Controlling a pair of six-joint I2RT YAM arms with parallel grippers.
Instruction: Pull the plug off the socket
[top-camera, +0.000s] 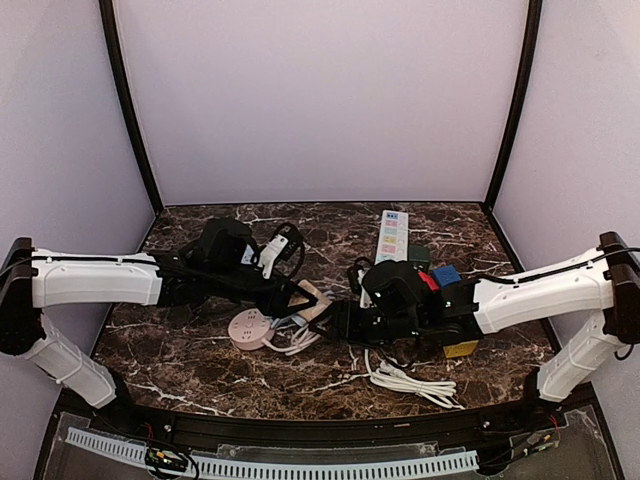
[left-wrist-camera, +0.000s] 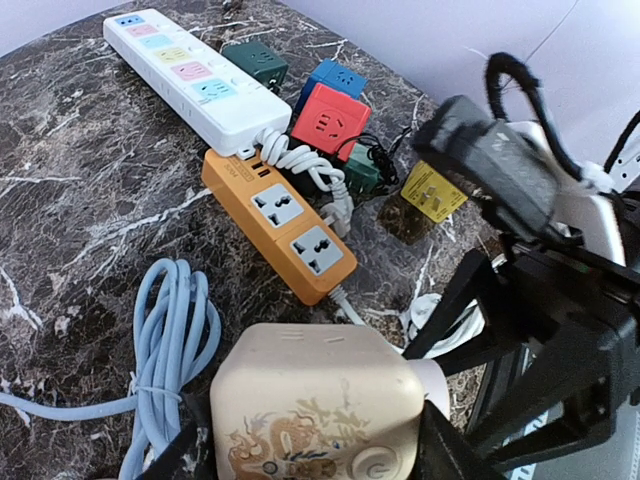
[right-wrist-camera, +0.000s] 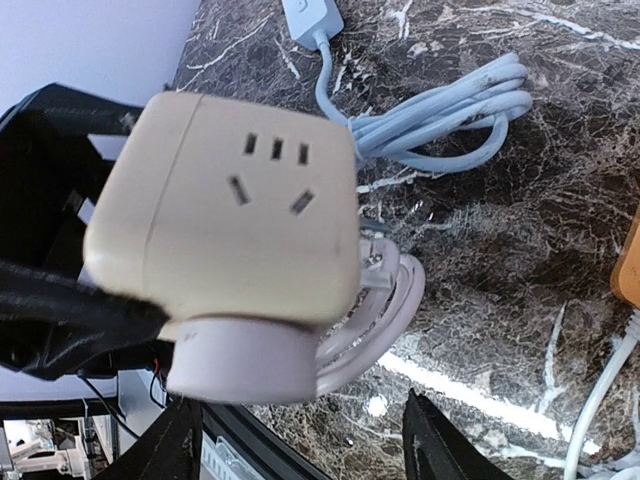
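Note:
A beige cube socket (left-wrist-camera: 315, 400) with a dragon print hangs above the table, my left gripper shut on it. In the right wrist view its slotted face (right-wrist-camera: 270, 200) is turned toward the camera. The pale pink plug (right-wrist-camera: 245, 360) sits against the cube's underside in that view, with its cord (right-wrist-camera: 385, 325) trailing behind. My right gripper is part open there, fingers at the lower edge. Seen from the left wrist, the plug (left-wrist-camera: 432, 385) lies between the right gripper's parted fingers (left-wrist-camera: 560, 365); no contact is clear.
A round pink power strip (top-camera: 250, 328) lies left of the grippers. An orange strip (left-wrist-camera: 280, 225), a white strip (left-wrist-camera: 195, 80) and several coloured cube sockets stand farther off. Coiled blue cable (left-wrist-camera: 170, 340) and white cable (top-camera: 410, 382) lie on the marble top. The back left is mostly clear.

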